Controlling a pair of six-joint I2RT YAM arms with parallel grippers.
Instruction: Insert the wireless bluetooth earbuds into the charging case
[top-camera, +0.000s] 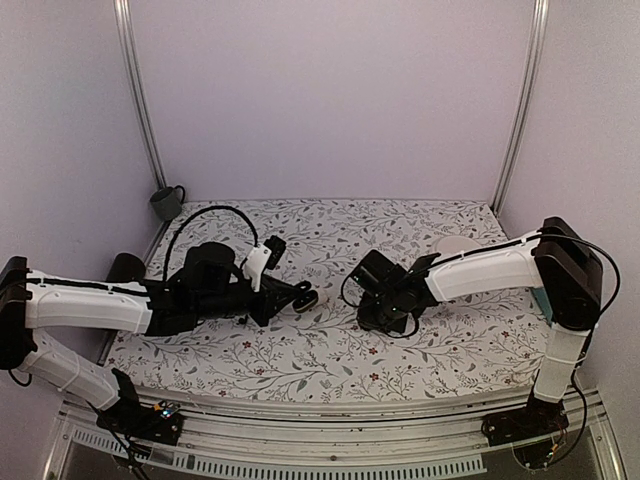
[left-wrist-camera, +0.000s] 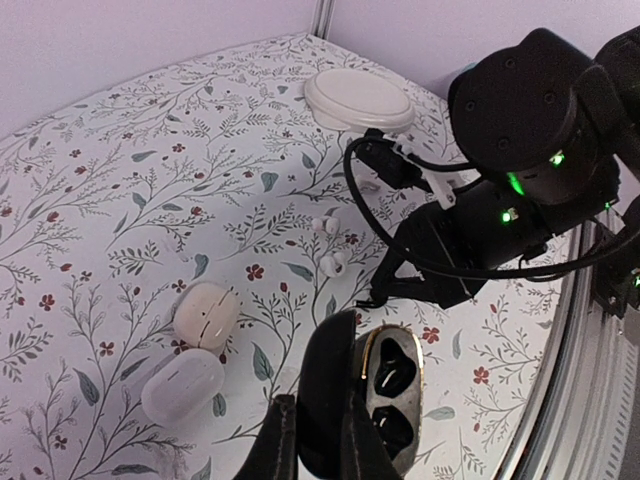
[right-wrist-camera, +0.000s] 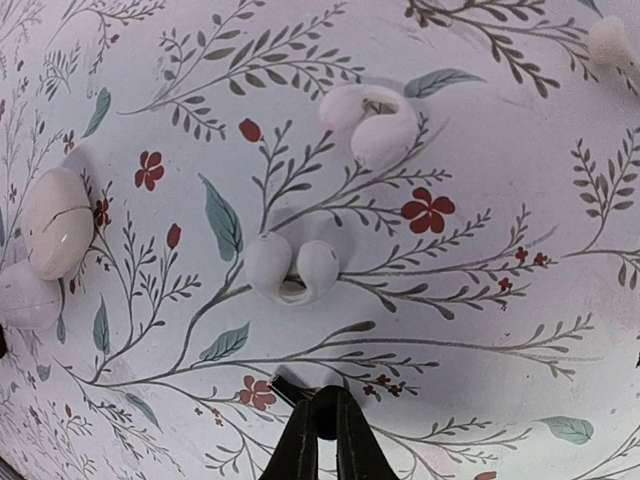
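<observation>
My left gripper is shut on an open black charging case (left-wrist-camera: 325, 390), its two dark earbud slots showing empty in the left wrist view. My right gripper, low over the table, is shut on a small black earbud (right-wrist-camera: 330, 405) with a short stem. Above it in the right wrist view lie two single white, curved clip-on earbuds (right-wrist-camera: 290, 270). In the top view the left gripper (top-camera: 290, 297) holds the case left of the right arm's gripper (top-camera: 370, 318).
A cream case (left-wrist-camera: 207, 317) and a white case (left-wrist-camera: 182, 385) lie on the table near the left gripper. A white lid-like object (left-wrist-camera: 358, 98) sits at the back right, a grey mug (top-camera: 166, 205) at the back left. The back middle of the table is clear.
</observation>
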